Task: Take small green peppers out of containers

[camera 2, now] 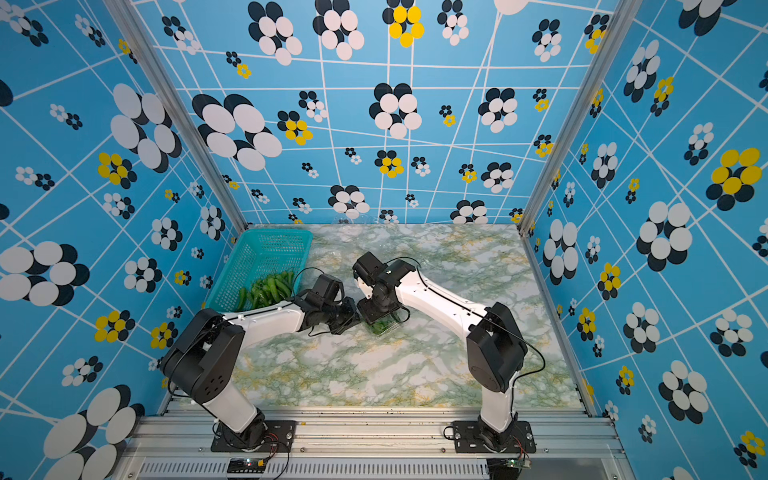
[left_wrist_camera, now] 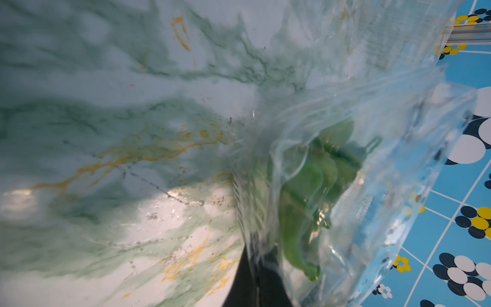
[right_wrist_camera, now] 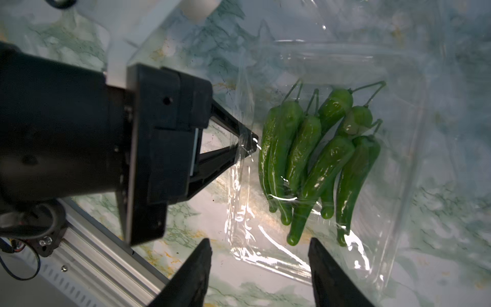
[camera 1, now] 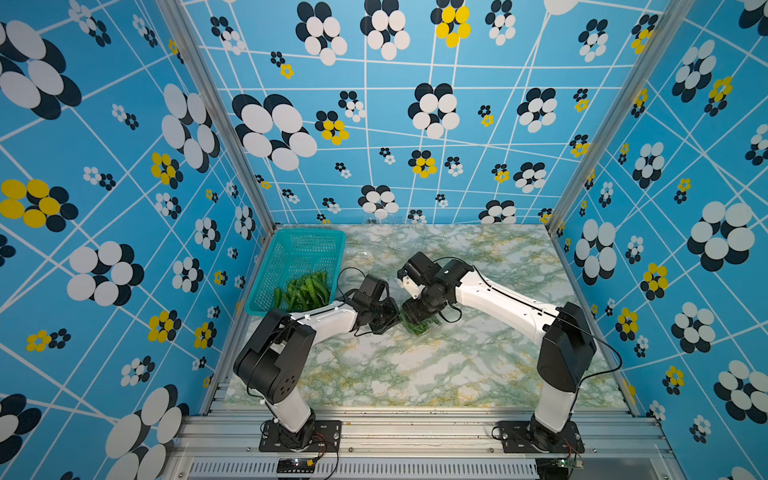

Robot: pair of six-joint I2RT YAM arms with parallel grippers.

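Observation:
A clear plastic container holds several small green peppers near the table's middle. My left gripper is shut at the container's side wall, its tips against the plastic; whether they pinch its thin edge is unclear. In the left wrist view the peppers show through creased-looking plastic. My right gripper hangs over the container, its fingers apart with nothing between them, partly hiding the container in both top views.
A turquoise basket with green peppers stands at the left, beside my left arm. Faint clear plastic shows behind the container. The marble table is clear at the right and front.

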